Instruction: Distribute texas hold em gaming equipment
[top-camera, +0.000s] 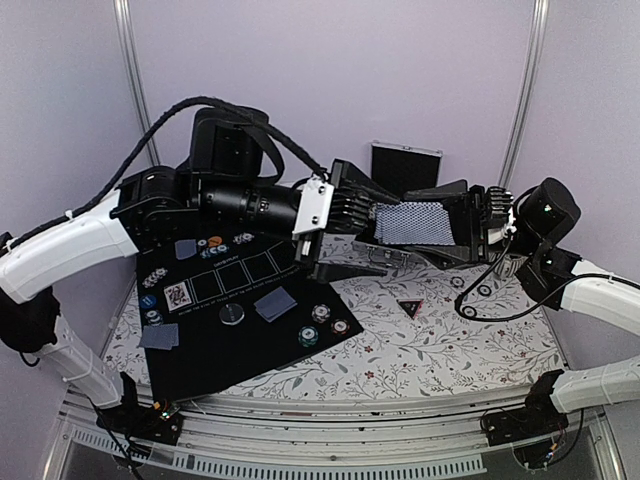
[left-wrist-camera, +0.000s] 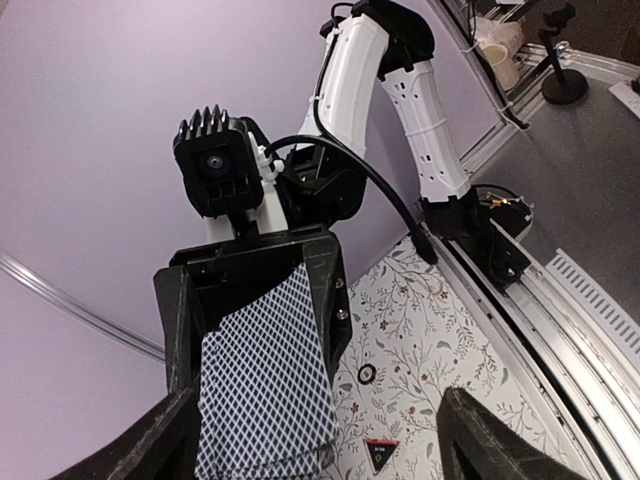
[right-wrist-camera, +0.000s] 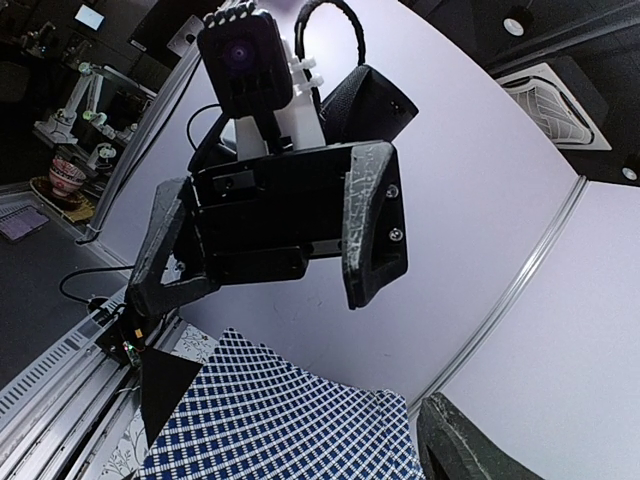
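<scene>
A blue-and-white checkered pack of cards is held up in the air, lying between the two fingers of my right gripper. From the left wrist view, the checkered cards stand between the dark fingers of the right gripper, with their edges loosely fanned. My left gripper has its fingers wide apart around the near end of the pack and does not visibly touch it. In the right wrist view the open left gripper faces the cards. Below, the black playing mat carries cards and chips.
Behind the grippers stands an open black case. A red-edged black triangle and several dark rings lie on the flowered tabletop. Mat chips include a green one. The left arm covers the mat's far part.
</scene>
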